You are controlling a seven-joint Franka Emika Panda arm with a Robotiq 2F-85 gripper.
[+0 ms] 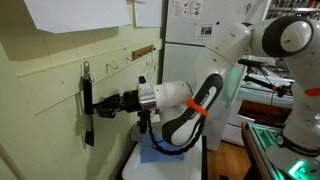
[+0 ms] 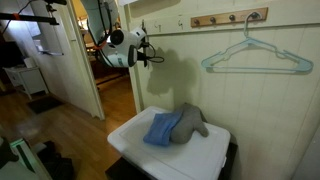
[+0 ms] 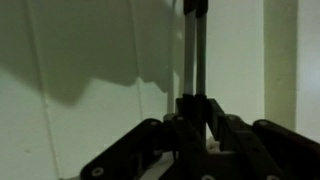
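Note:
A long dark item with two thin legs, like tongs (image 1: 88, 112), hangs upright against the cream wall at the left of exterior view 1. My gripper (image 1: 98, 106) reaches it from the right, beside its middle. Seen from the wrist, two narrow parallel strips, the tongs' legs (image 3: 201, 55), run up from the fingertips, and the gripper is shut on them. Across the room in exterior view 2, the arm (image 2: 118, 52) extends toward the wall; the tongs cannot be made out there.
A wooden peg rail (image 2: 230, 18) carries a teal hanger (image 2: 258, 57) on the wall. Below stands a white-topped surface (image 2: 185, 157) with a blue cloth (image 2: 162, 129) and a grey cloth (image 2: 188, 123). A white fridge (image 1: 190, 62) stands behind the arm.

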